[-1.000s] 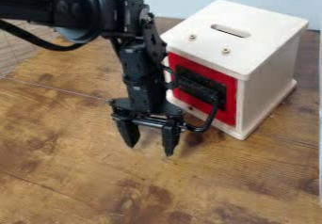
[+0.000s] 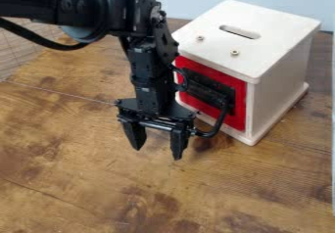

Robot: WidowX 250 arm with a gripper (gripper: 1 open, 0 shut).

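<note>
My black gripper [image 2: 157,144] hangs over the wooden table, fingers pointing down and apart, with nothing between them. It is just left of and in front of a white wooden box [image 2: 279,80] that has a slot [image 2: 240,31] and two small knobs or screws on top. The box's red-framed front [image 2: 233,115] is partly covered by my arm and a cable, so its black middle part is hard to make out.
The wooden table [image 2: 92,193] is clear in front and to the left. A pale wall or surface lies behind the box, and a lighter mesh-like area is at the far left.
The gripper has shifted very slightly; otherwise the scene looks the same.
</note>
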